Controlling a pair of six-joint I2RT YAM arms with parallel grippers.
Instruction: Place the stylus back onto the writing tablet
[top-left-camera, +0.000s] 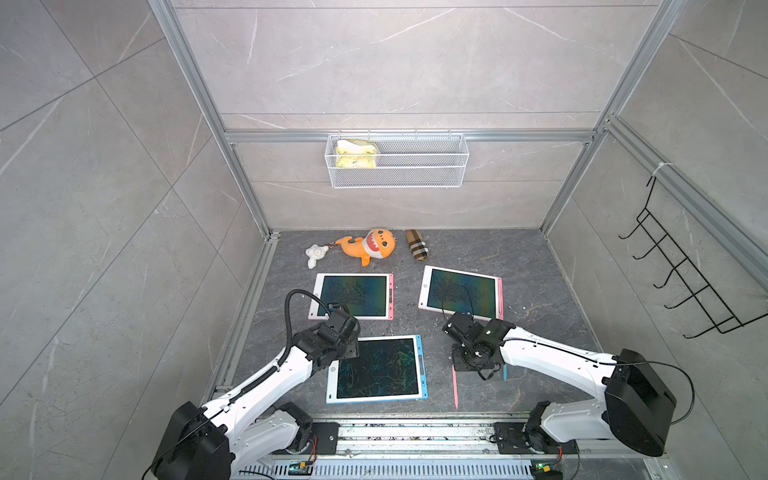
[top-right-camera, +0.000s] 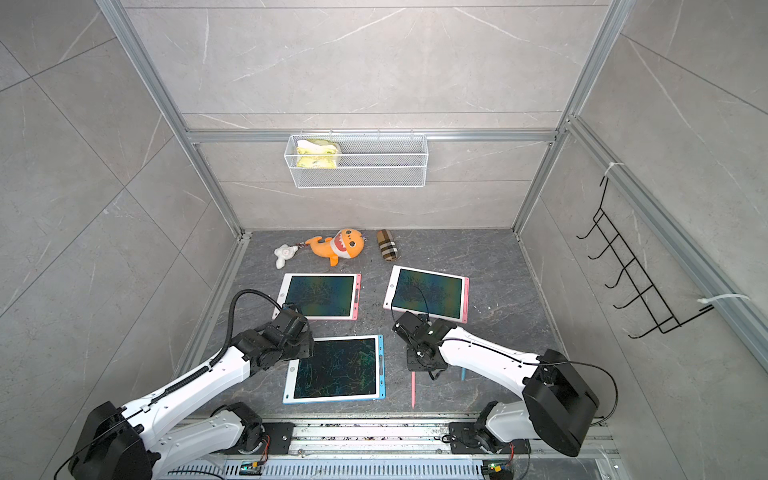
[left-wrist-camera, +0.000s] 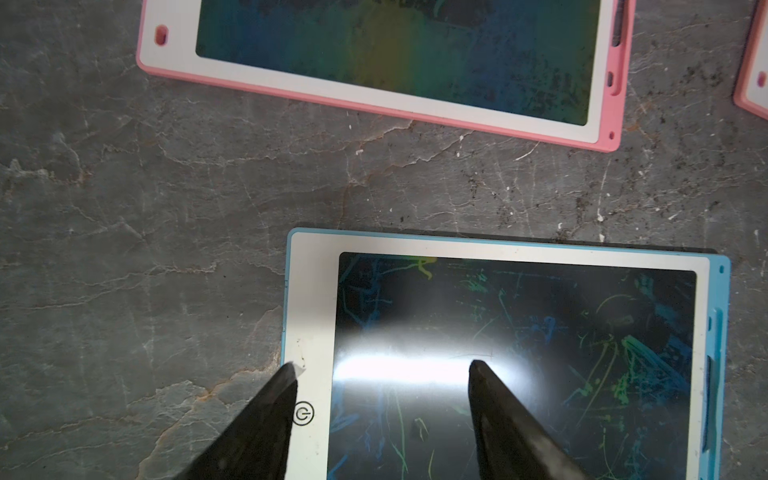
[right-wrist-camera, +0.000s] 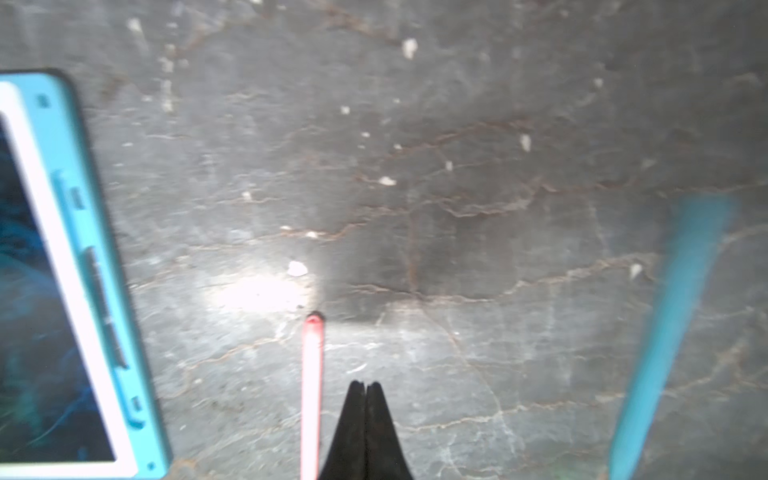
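The blue-edged writing tablet (top-left-camera: 333, 384) lies flat at the front middle. My left gripper is open above its left part, empty between its fingers. In the right wrist view, my right gripper is shut, and nothing shows between its fingertips. Just left of those tips is a pink-red stylus (right-wrist-camera: 312, 392) lying on the table. A blue stylus (right-wrist-camera: 668, 320) shows blurred at the right, apart from the right gripper. Both styluses have their lower ends cut off in that view. The slot on the blue tablet's right edge (right-wrist-camera: 104, 312) has no stylus in it.
Two pink-edged tablets lie behind, one left (top-left-camera: 317, 310) and one right (top-left-camera: 501, 297). Further back are a white toy (top-left-camera: 316, 254), an orange shark toy (top-left-camera: 376, 242) and a striped roll (top-left-camera: 417, 245). A wire basket (top-left-camera: 416, 176) hangs on the back wall.
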